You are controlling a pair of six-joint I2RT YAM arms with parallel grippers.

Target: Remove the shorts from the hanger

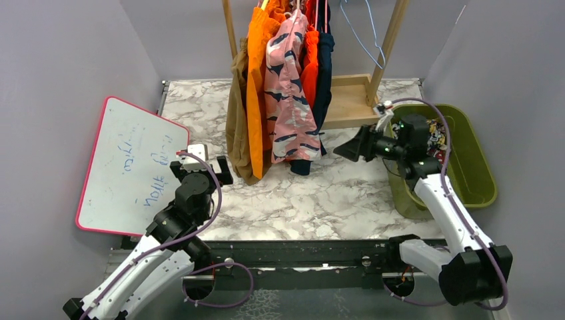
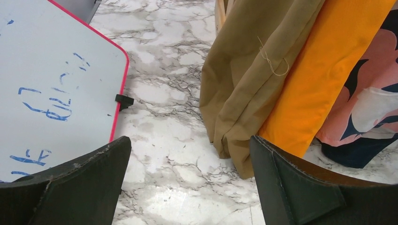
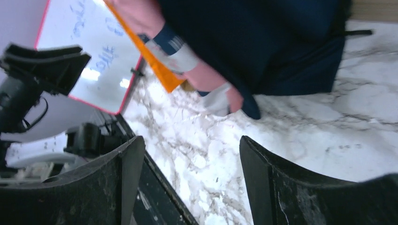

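Garments hang bunched from the rack: khaki, orange, pink patterned, red and dark navy. Which of them are shorts I cannot tell. An empty blue hanger hangs to their right. My left gripper stands open at the lower left of the clothes, nothing between its fingers; khaki cloth is ahead of it. My right gripper is open and empty, right of the clothes; in its blurred wrist view navy cloth lies ahead.
A green bin with patterned cloth inside stands at the right. A whiteboard lies at the left. The wooden rack base is at the back. The front middle of the marble table is clear.
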